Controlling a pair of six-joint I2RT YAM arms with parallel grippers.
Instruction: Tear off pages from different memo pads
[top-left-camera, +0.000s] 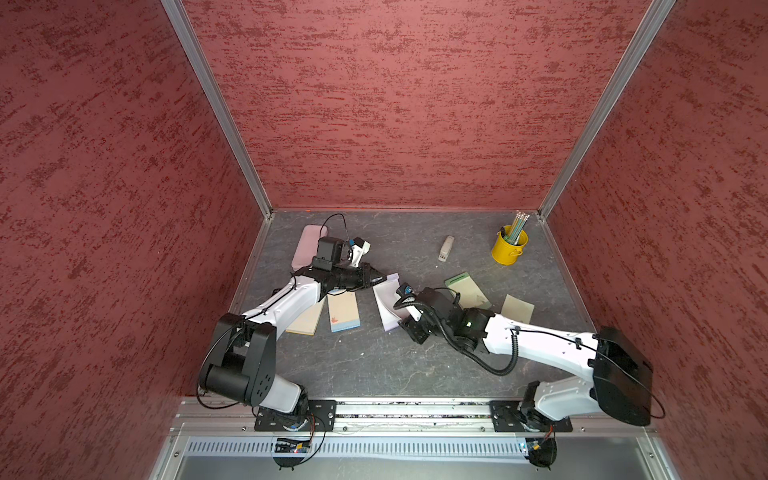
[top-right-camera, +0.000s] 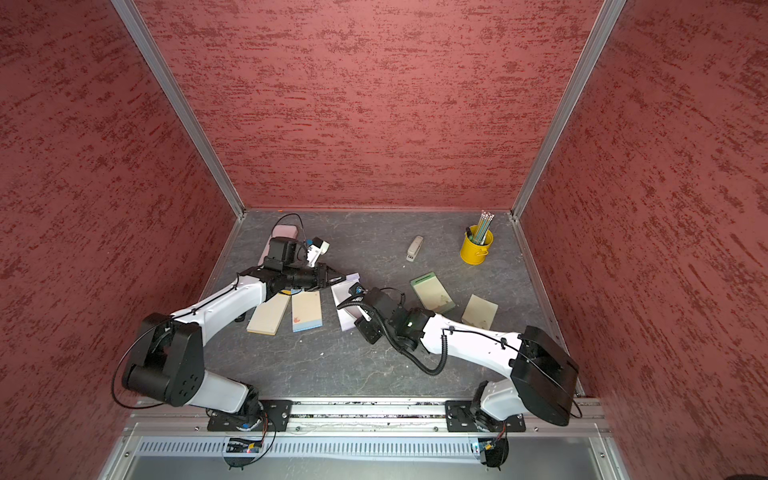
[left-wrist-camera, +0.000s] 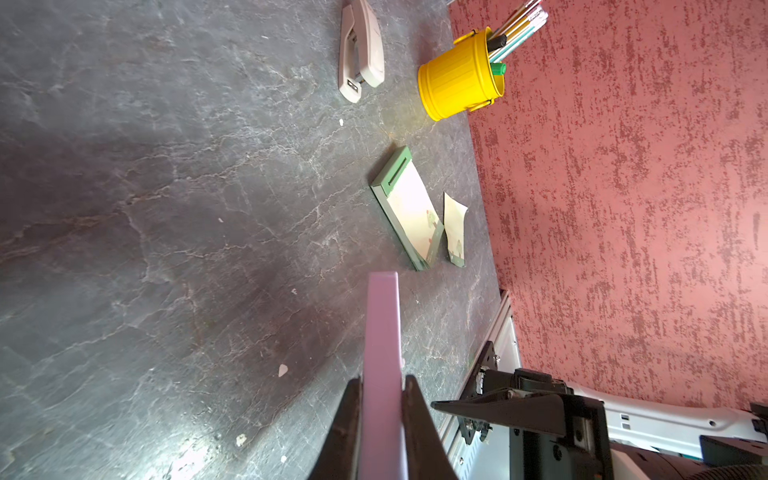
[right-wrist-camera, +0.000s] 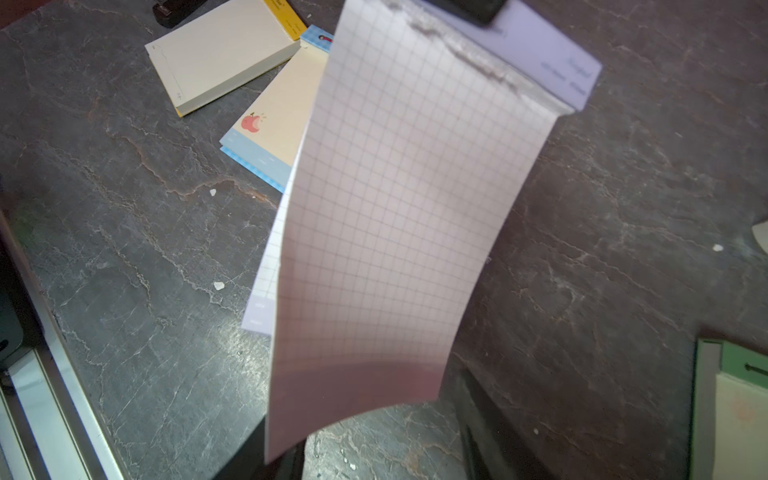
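My left gripper is shut on the purple-topped memo pad (left-wrist-camera: 384, 336), which stands edge-on between its fingers. In the right wrist view the pad's gridded page (right-wrist-camera: 384, 200) hangs down, its lower end curling towards the camera. A ragged line runs along the purple header (right-wrist-camera: 552, 64); whether the page is still joined there, I cannot tell. My right gripper has its fingers well apart, with the page's lower end in front of the left one and not pinched. The blue-edged pad (right-wrist-camera: 272, 120) and green-edged pad (left-wrist-camera: 412, 200) lie on the table.
Beside the blue-edged pad lies a thick cream pad (right-wrist-camera: 224, 52). A loose sheet (top-left-camera: 517, 309) rests right of the green pad. The stapler (top-left-camera: 445, 248) and yellow pencil bucket (top-left-camera: 507, 249) stand farther back; the pink case (top-left-camera: 309, 245) is back left. The front middle is clear.
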